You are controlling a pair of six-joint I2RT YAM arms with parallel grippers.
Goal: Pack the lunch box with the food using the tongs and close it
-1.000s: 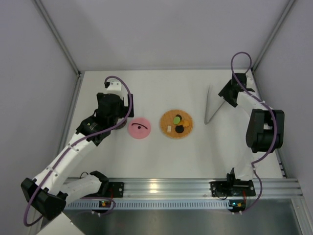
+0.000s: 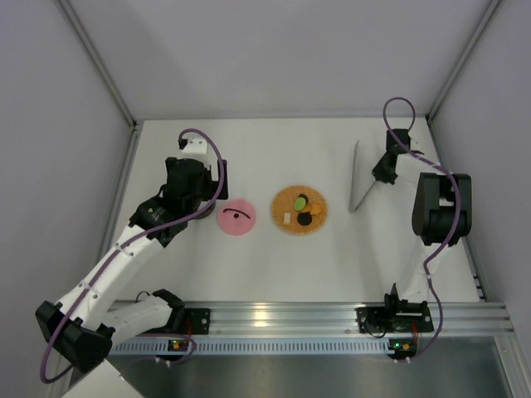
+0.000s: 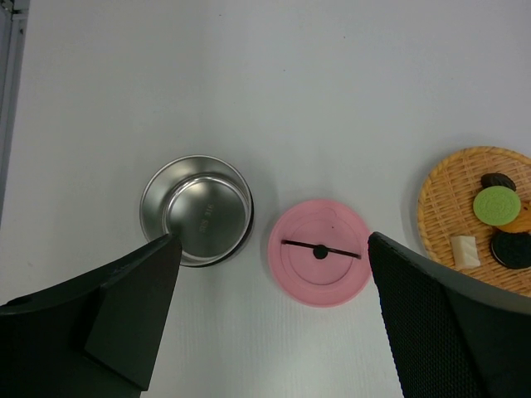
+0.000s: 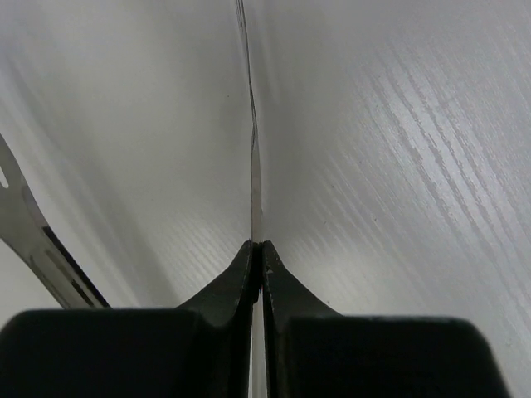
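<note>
In the right wrist view my right gripper is shut on a thin metal utensil (image 4: 255, 182), which now stands edge-on and runs up between the fingertips. The same utensil's other slotted metal arm (image 4: 41, 249) lies to the left, apart from the fingers. My left gripper is open above the table with nothing between its fingers. Beneath it in the left wrist view are a round steel bowl (image 3: 207, 217) and, just right of it, a pink lid (image 3: 322, 282) with a dark handle. A woven tray (image 3: 436, 207) carries food pieces.
On the tray sit a green disc (image 3: 496, 206), a pale block (image 3: 465, 251), dark round pieces and something orange. White table (image 2: 265, 157) lies clear behind the tray and in front of it. A metal rail (image 2: 282, 312) borders the front edge.
My right gripper has come down and left.
</note>
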